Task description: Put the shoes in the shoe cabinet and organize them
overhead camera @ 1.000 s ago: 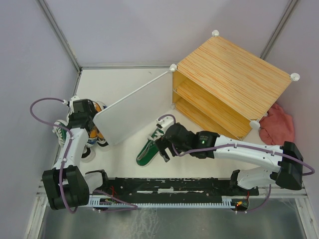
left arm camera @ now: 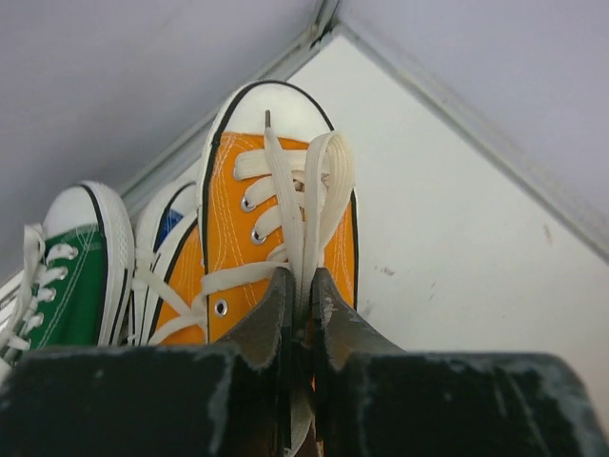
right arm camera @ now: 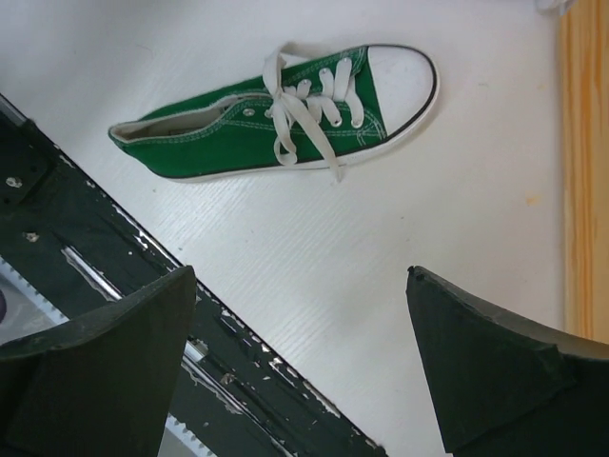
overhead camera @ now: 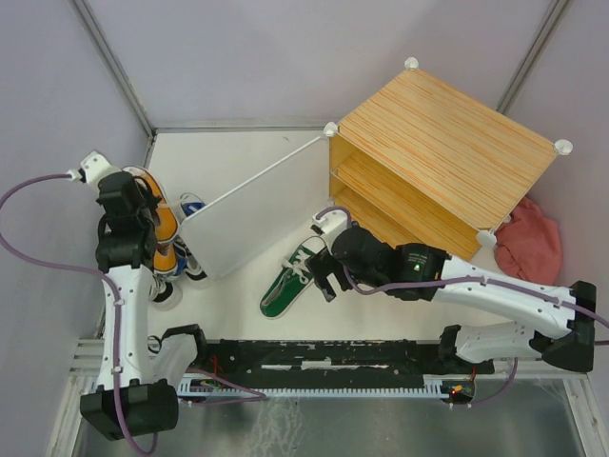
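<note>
An orange shoe (left arm camera: 243,181) with a white toe and laces is gripped by its laces in my left gripper, which is shut on it; the top view shows this orange shoe (overhead camera: 166,221) above the pile on the left. Beside it in the left wrist view are a green shoe (left arm camera: 76,271) and another orange shoe (left arm camera: 181,281). A single green shoe (right arm camera: 257,114) lies on its own in the right wrist view. My right gripper hangs open near that shoe, nothing between its fingers. The wooden shoe cabinet (overhead camera: 457,143) stands at the right, its shelf side facing the middle.
The cabinet's white door (overhead camera: 271,200) swings out toward the left pile, close to the left gripper. Red cloth (overhead camera: 528,244) lies right of the cabinet. White table surface (overhead camera: 228,157) is bare behind the door.
My left gripper has risen and shifted left, lifting an orange shoe out of the pile. The right arm has moved slightly to the right and up. The lone green shoe has stayed put.
</note>
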